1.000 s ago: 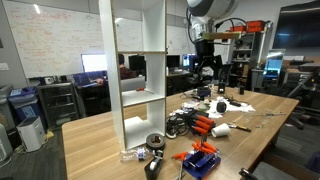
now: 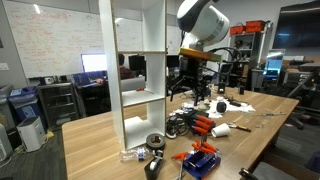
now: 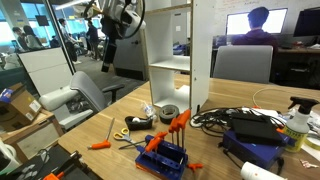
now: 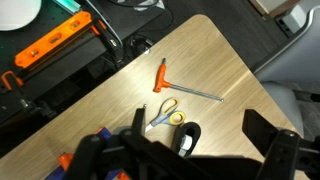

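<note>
High above the table my gripper stands open, its two dark fingers spread wide with nothing between them. In the wrist view, a T-handled tool with an orange grip (image 4: pixel 161 78) lies on the bare wood. Scissors with yellow and grey handles (image 4: pixel 164 114) rest below it, beside a black handheld object (image 4: pixel 186 138). Exterior view 2 has the gripper (image 3: pixel 107 65) in the air at the upper left, well clear of the blue bin (image 3: pixel 150 161) with orange-handled tools (image 3: pixel 180 122).
A tall white shelf (image 2: pixel 136 105) stands on the table, with a tape roll (image 3: pixel 168 112) in front. Black cables and a dark flat box (image 3: pixel 258 131) crowd one side, near a spray bottle (image 3: pixel 299 120). Bare tabletop (image 4: pixel 235 95) surrounds the T-handled tool.
In exterior view 1 the arm has swung left toward the shelf and the gripper has come lower. The objects on the table look unmoved.
</note>
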